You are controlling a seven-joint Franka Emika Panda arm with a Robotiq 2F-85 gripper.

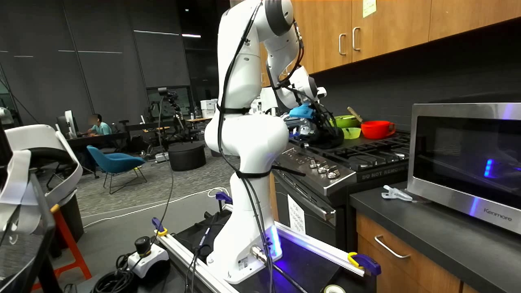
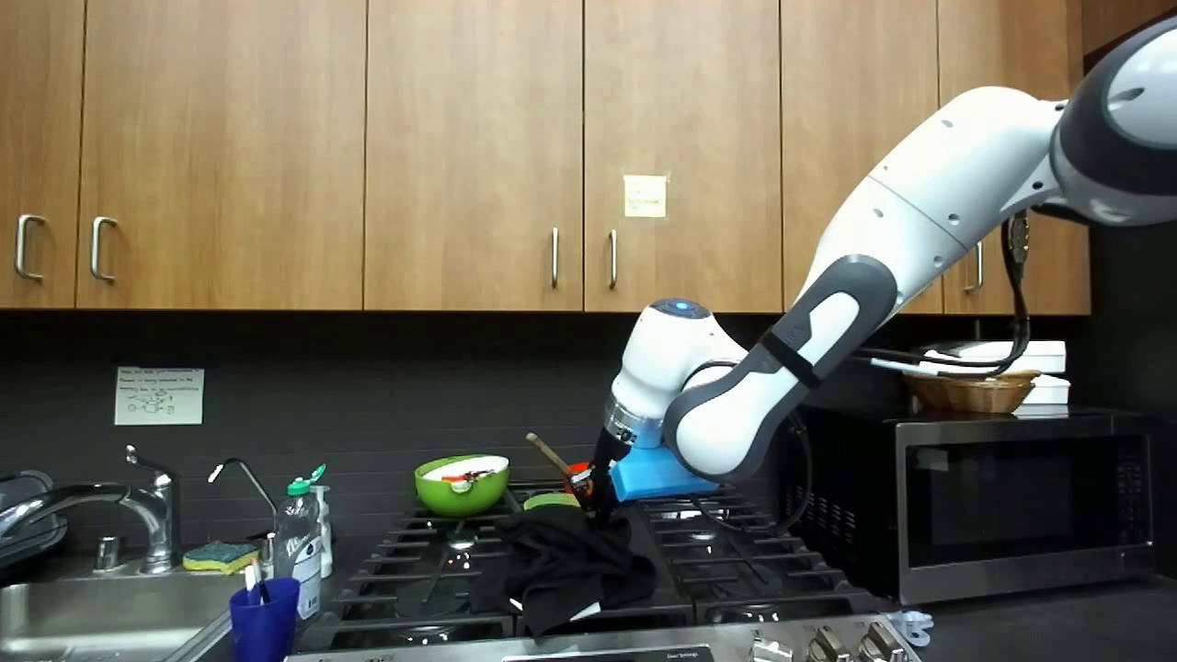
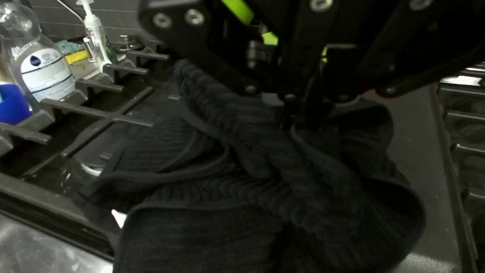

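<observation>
A crumpled black ribbed cloth [image 2: 574,574] lies over the middle of the stove and fills much of the wrist view. My gripper points down at the cloth's upper part, its dark fingertips close together and touching or nearly touching the folds. Black fingers against black fabric make it unclear whether any cloth is between them. In exterior view 2 the gripper [image 2: 599,509] is low over the cloth's back edge, beside the blue block on the wrist. Exterior view 1 hides the fingertips behind the arm and cables.
A green bowl [image 2: 461,496] holding a few items sits behind the cloth to the left, and a red pot [image 1: 377,129] stands on the back of the stove. A blue cup [image 2: 265,612] and a soap bottle [image 2: 298,541] are by the sink. The microwave [image 2: 1015,496] stands to the right.
</observation>
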